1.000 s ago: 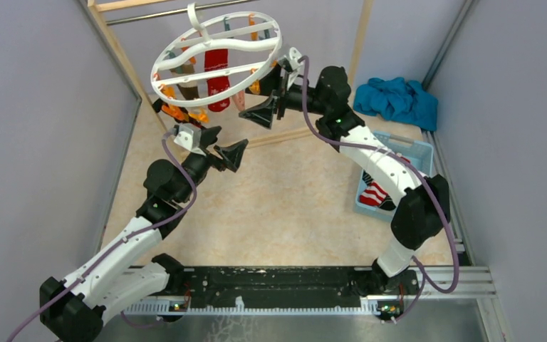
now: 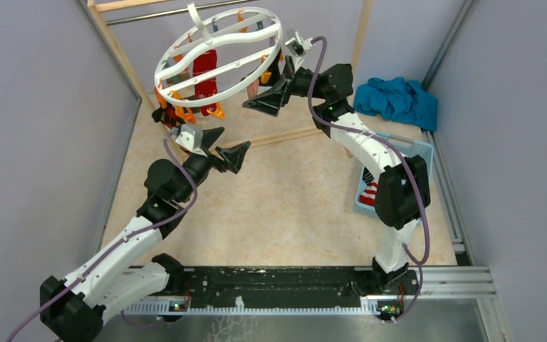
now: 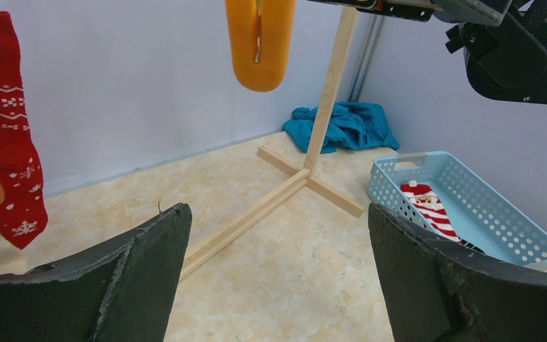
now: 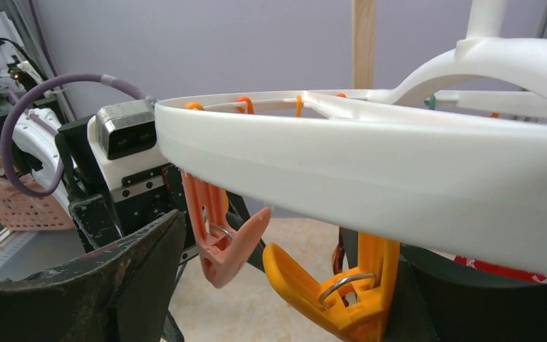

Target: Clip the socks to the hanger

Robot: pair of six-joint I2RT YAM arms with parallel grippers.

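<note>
The white round hanger [image 2: 217, 90] hangs at top centre with coloured clips and socks; a red sock [image 3: 3, 178] shows at the left wrist view's edge. My left gripper [image 2: 224, 146] stands open below the hanger, empty. My right gripper [image 2: 267, 100] is at the hanger's right side, close to the rim, with a pink clip [image 4: 224, 256] and a yellow clip [image 4: 295, 285] in front of its fingers. Its fingers look apart, with no sock visible between them.
The blue basket [image 2: 427, 149] with striped socks is at the right. A blue cloth [image 2: 395, 100] lies behind it. Wooden stand bars [image 3: 249, 221] cross the table; the centre front is clear.
My right arm has moved up and swung slightly toward the back. The hanger and its socks have shifted a little. The left arm is almost still.
</note>
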